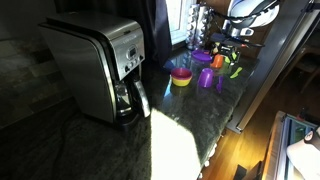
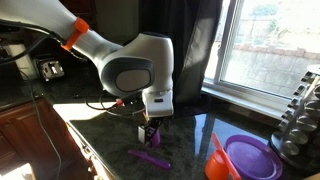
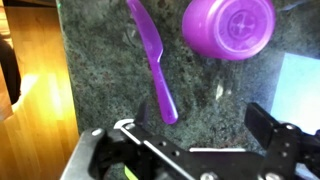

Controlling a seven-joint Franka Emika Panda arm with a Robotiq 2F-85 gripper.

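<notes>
In the wrist view a purple cup [image 3: 229, 27] is at the upper right and a purple knife [image 3: 153, 58] lies to its left on the dark speckled counter. My gripper is open, its fingers spread wide along the bottom of that view with only counter between them. The knife's lower end reaches close to the left finger [image 3: 137, 128]. In exterior view 2 the gripper [image 2: 151, 132] hangs above the counter, partly covering the purple cup [image 2: 156, 142]; the purple knife [image 2: 150, 158] lies in front.
An orange cup [image 2: 216, 166] and purple plate [image 2: 258, 160] stand near the window, beside a spice rack [image 2: 298, 122]. Stacked bowls [image 1: 181, 76] and a coffee maker [image 1: 104, 68] are further along. The counter's edge runs along the wrist view's left side.
</notes>
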